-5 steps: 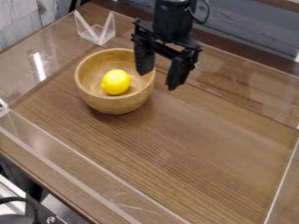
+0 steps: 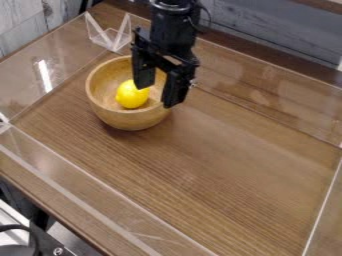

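A yellow round object point(image 2: 132, 95) lies inside a tan wooden bowl point(image 2: 123, 117) on the wooden table. The black gripper point(image 2: 156, 82) hangs over the bowl's right part, just right of the yellow object, with its fingers apart and open. Nothing shows held between them.
The wooden tabletop point(image 2: 214, 180) is clear to the right of and in front of the bowl. A clear plastic piece point(image 2: 110, 32) stands at the back left. A black cable point(image 2: 19, 228) lies beyond the table's lower left edge.
The gripper has moved left from the bowl's right side to over the bowl, nearer the yellow object. The bowl and the yellow object look about the same.
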